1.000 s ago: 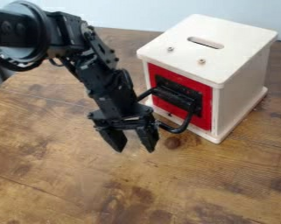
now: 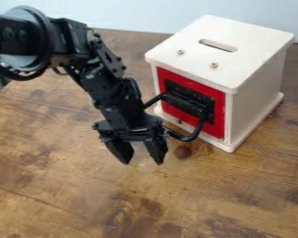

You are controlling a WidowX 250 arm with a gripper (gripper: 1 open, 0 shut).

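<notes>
A pale wooden box (image 2: pixel 251 98) stands at the upper right, with a slot in its top and a red front panel (image 2: pixel 207 125) carrying a black fitting (image 2: pixel 188 100). My black gripper (image 2: pixel 136 151) hangs in front of the box, lower left of the red panel, fingertips pointing down and apart, with nothing visible between them. A black U-shaped handle sticks out from the fitting beside the gripper.
The brown wooden table (image 2: pixel 77 195) is bare in the foreground and to the left. A pale wall lies behind the table's back edge.
The arm and gripper have shifted very slightly; the box has not moved.
</notes>
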